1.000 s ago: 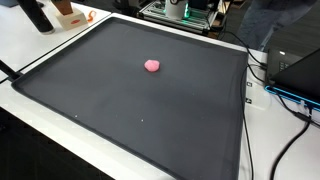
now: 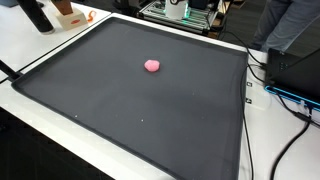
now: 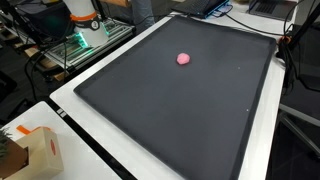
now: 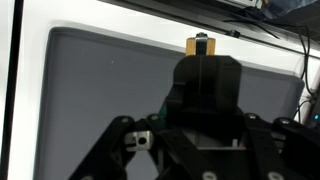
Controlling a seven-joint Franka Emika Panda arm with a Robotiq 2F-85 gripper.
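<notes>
In the wrist view, my gripper is shut, with a small wooden-coloured block (image 4: 191, 46) showing around its dark fingertips. How the block sits between the fingers is partly hidden. A small pink object (image 2: 152, 65) lies on the dark grey mat (image 2: 110, 100), towards its far side in exterior view 1. Exterior view 2 has the same pink object (image 3: 183, 59) near the mat's upper edge. It does not show in the wrist view. Neither exterior view catches the gripper.
The mat is otherwise clear. A white table border (image 2: 90, 140) surrounds it. At the right are a black device (image 2: 298, 75) and loose cables (image 2: 287, 145). A light-coloured box (image 3: 35, 155) stands at the lower left in exterior view 2. Part of the white arm (image 3: 82, 12) shows at upper left.
The pink object has stayed in place on the mat. At the upper right, the legs of a person in the background have shifted slightly.
</notes>
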